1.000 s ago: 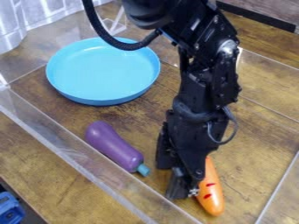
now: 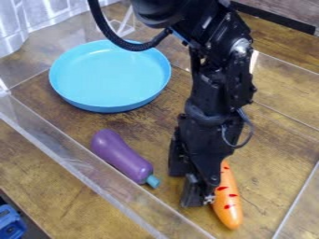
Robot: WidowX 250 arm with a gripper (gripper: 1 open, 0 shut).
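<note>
The black gripper (image 2: pixel 200 175) is low over the wooden table at centre right, its fingertips down beside an orange toy carrot (image 2: pixel 227 205) that lies pointing toward the front. The carrot's upper part is partly hidden behind the gripper. Whether the fingers are open or shut on anything cannot be made out. A purple toy eggplant (image 2: pixel 119 154) with a teal tip lies to the left of the fingertips.
A blue plate (image 2: pixel 110 75) rests at the back left. Clear plastic edging runs along the left and front of the table (image 2: pixel 56 159). A blue object (image 2: pixel 9 224) is at the lower left corner. Bare wood lies to the right.
The gripper has shifted very slightly, and the carrot appears marginally moved. Otherwise the scene looks the same.
</note>
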